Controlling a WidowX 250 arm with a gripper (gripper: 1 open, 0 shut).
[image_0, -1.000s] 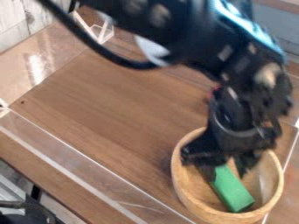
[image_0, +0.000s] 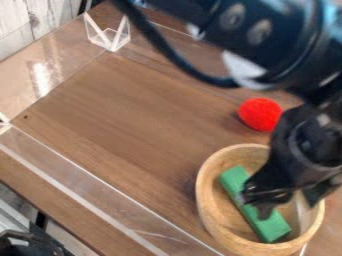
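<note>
A green block (image_0: 253, 203) lies inside a round wooden bowl (image_0: 215, 207) at the lower right. My black gripper (image_0: 281, 195) hangs over the right part of the bowl, its fingertips near the block; it looks open, though its right side is cut off by the frame. Behind the bowl, a red toy fruit or vegetable (image_0: 259, 114) rests on the wooden table (image_0: 120, 130).
Clear acrylic strips run along the table's left and front edges, with a clear bracket (image_0: 107, 32) at the back left. The middle and left of the table are bare. The arm fills the upper right.
The arm and gripper have moved to the right, uncovering the red toy fruit or vegetable and more of the green block, which still lies in the bowl.
</note>
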